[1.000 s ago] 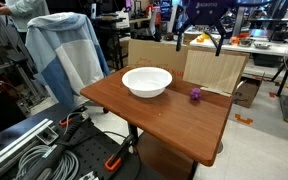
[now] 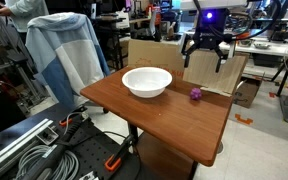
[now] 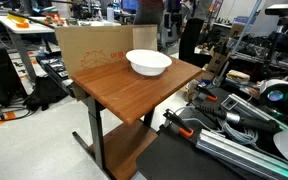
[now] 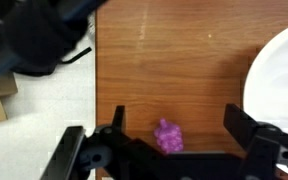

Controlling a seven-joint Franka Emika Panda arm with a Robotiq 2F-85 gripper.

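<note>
A small purple object lies on the wooden table, toward its right side in exterior view 1. From the wrist view, the same purple thing shows between my spread fingers, well below them. My gripper hangs open above the table's far right part, with nothing held. A white bowl rests to the left of the purple object; the wrist view shows part of the bowl at its right edge. In exterior view 2 the bowl hides the purple object.
Cardboard panels stand along the table's back edge. Bare wood lies in front of the bowl and the purple object. Cables and tools occupy a dark surface at the front left.
Over the last second my gripper has come down toward the table. The bowl and the purple object have stayed where they were.
</note>
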